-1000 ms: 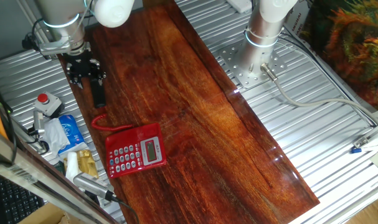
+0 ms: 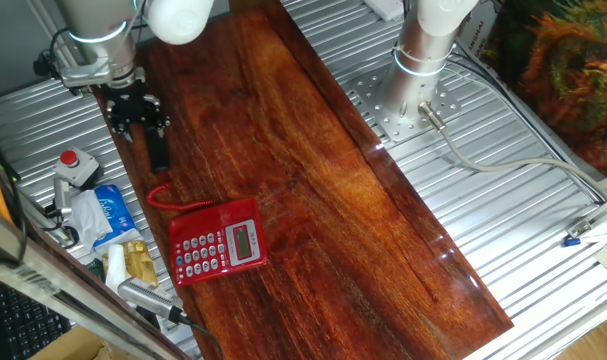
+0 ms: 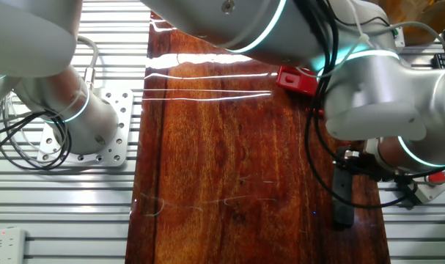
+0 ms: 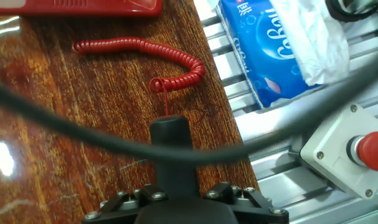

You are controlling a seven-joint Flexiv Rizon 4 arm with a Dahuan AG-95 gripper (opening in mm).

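Note:
A red desk telephone with grey keys and a small display lies on the wooden board. Its dark handset is off the base, towards the board's back left edge, joined by a coiled red cord. My gripper is at the handset's far end, its finger linkages on either side. In the wrist view, the handset runs from the cord end down to my gripper. The fingertips are hidden, so whether they clasp the handset cannot be told. In exterior view 2, the handset lies along the board under the arm.
Beside the board are a red stop button on a white box, a blue tissue pack and a grey handheld tool. My own arm's base stands across the board. The board's middle is clear.
The arm above the gripper has shifted very slightly left over the last second. The handset, cord and telephone show no visible movement.

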